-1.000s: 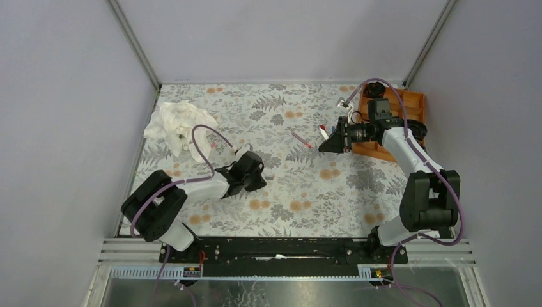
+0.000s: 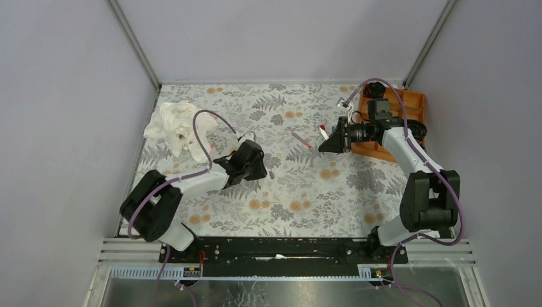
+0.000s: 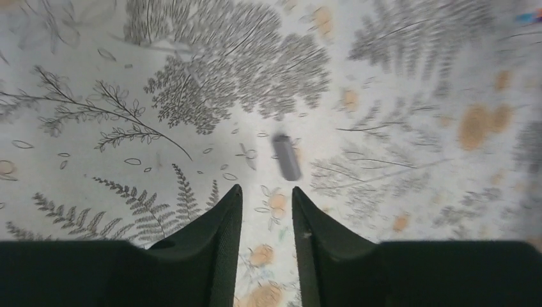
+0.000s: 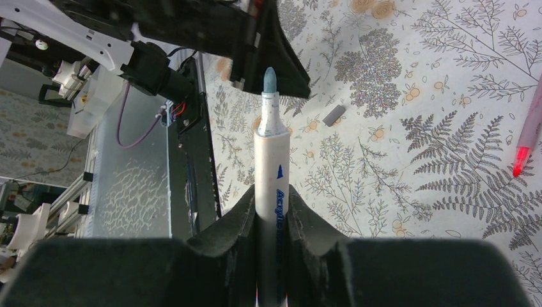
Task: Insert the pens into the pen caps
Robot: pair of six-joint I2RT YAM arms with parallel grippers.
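Note:
A small grey pen cap (image 3: 286, 158) lies alone on the patterned cloth in the left wrist view, ahead of my left fingertips. My left gripper is above the cloth, its fingers parted and nothing between them; from the top it is just left of the cap (image 2: 271, 173). My right gripper is shut on a white marker (image 4: 272, 169), whose bare grey-blue tip points up in the right wrist view. A pink pen with a red end (image 4: 530, 131) rests on the cloth, also seen from the top (image 2: 301, 140).
Orange tray (image 2: 414, 99) with dark coiled items stands behind the right arm at the back right. A crumpled white cloth (image 2: 179, 125) lies at the back left. The front middle of the table is bare.
My left gripper has moved slightly toward the back of the table. The cap has turned from lying crosswise to more lengthwise. My right arm looks still.

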